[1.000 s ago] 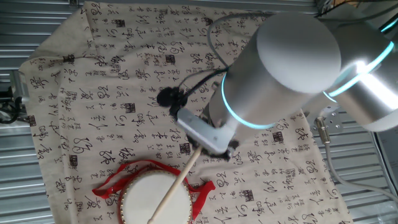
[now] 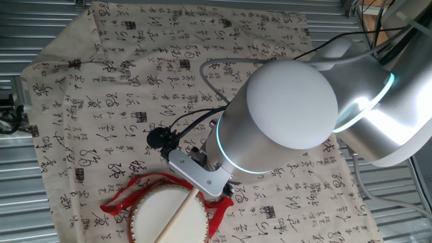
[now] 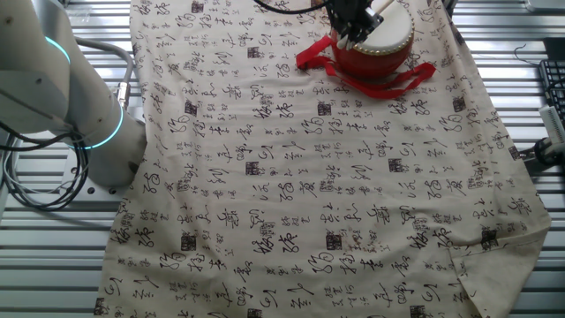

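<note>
A round drum [image 2: 169,217] with a pale skin and a red body [image 3: 375,64] rests on the patterned cloth, a red ribbon [image 2: 123,205] loose around it. My gripper [image 2: 196,189] is over the drum's far edge in exterior view 1, shut on a pale wooden drumstick [image 2: 177,217]. The stick slants across the drum skin toward the lower left; whether it touches the skin I cannot tell. In exterior view 2 the dark gripper [image 3: 353,28] appears at the top, beside the drum, and only a short piece of the stick [image 3: 384,7] shows. The fingers are mostly hidden.
Cream cloth with black writing [image 3: 291,194] covers the table and is bare apart from the drum. Slatted metal [image 2: 23,169] borders it. Dark equipment [image 2: 10,115] stands at the left edge. Cables [image 2: 202,67] hang along the arm.
The arm and gripper have moved left and down in exterior view 1, closer to the drum, carrying the stick farther over the skin. Drum and ribbon have stayed in place.
</note>
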